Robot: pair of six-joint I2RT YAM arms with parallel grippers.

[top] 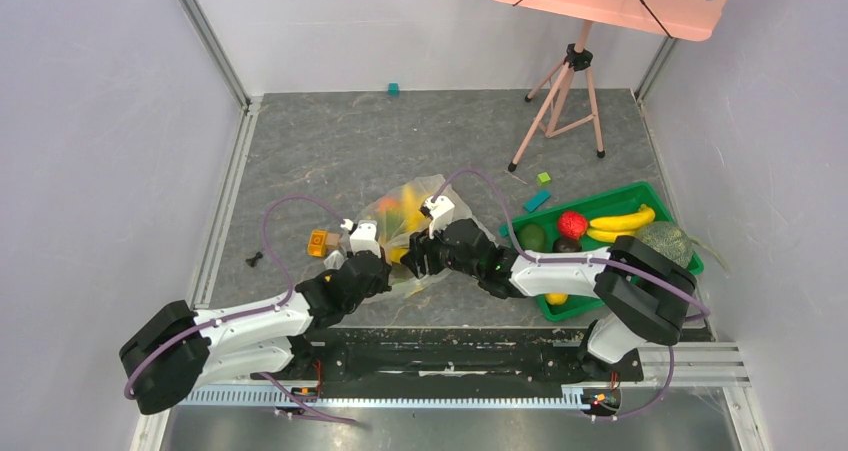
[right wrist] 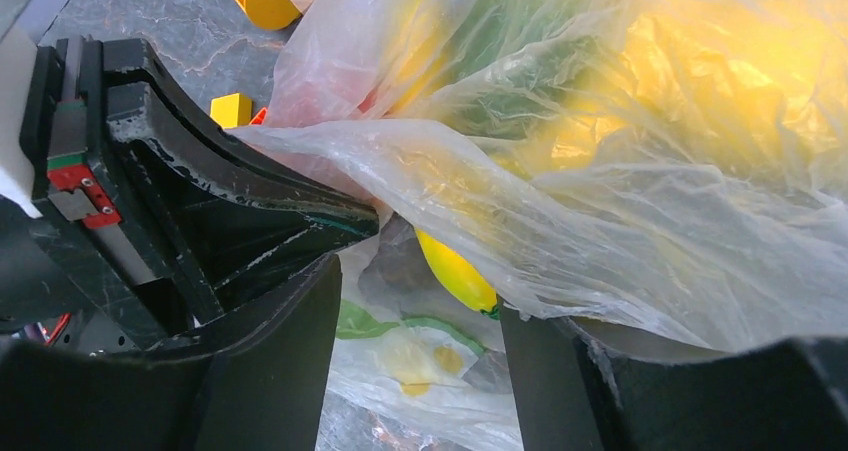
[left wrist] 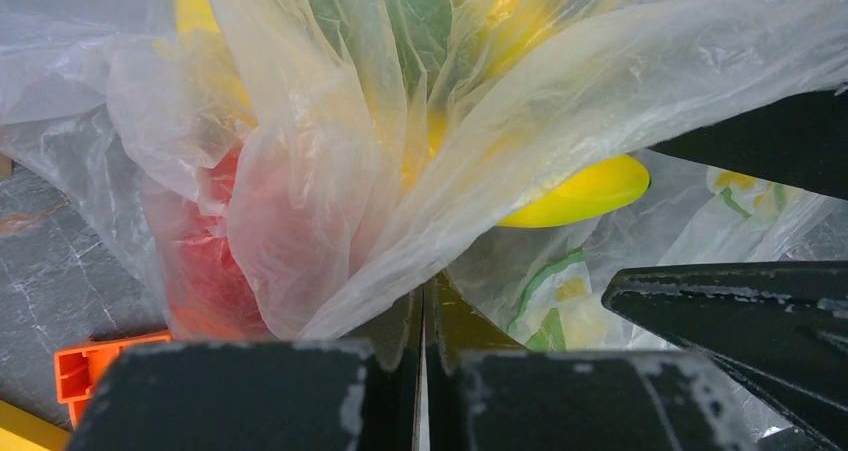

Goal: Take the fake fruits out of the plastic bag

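A translucent plastic bag (top: 415, 196) lies between my grippers, yellow, red and green fruits showing through it. A yellow fruit pokes from under a fold at the opening, also seen as the yellow fruit (right wrist: 455, 271) in the right wrist view. My left gripper is shut at the bag's edge, nothing clearly between its fingers. My right gripper stands part open over the opening, its fingertips either side of the space just below that fruit, not closed on it.
A green tray (top: 625, 199) of fruits is at the right. Orange and yellow toy pieces (top: 318, 243) lie left of the bag, small blocks (top: 537, 200) near the tray. The back of the floor is mostly clear, apart from a pink tripod stand (top: 560, 101).
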